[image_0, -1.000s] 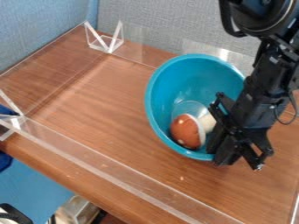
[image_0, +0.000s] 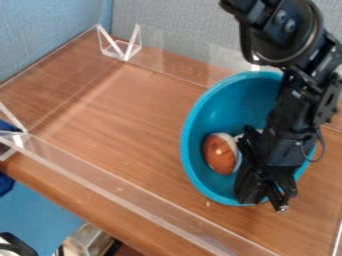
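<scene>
A turquoise bowl (image_0: 218, 108) stands on the wooden table at the right. My black gripper (image_0: 265, 180) is down at the bowl's near right side, its upper arm hanging over the bowl. An orange-brown object (image_0: 218, 153) with a pale part lies inside the bowl, just left of the gripper and partly hidden by it. The gripper appears shut; what is between its fingers is hidden, possibly the bowl's wall, but I cannot tell.
The wooden table (image_0: 107, 120) is clear on the left. Clear plastic pieces (image_0: 119, 48) stand at the back left corner and left edge. A grey padded wall runs along the back.
The bowl has shifted rightward and slightly toward the front, while my gripper has moved toward the front and slightly left. The gripper now covers more of the bowl and the things inside it.
</scene>
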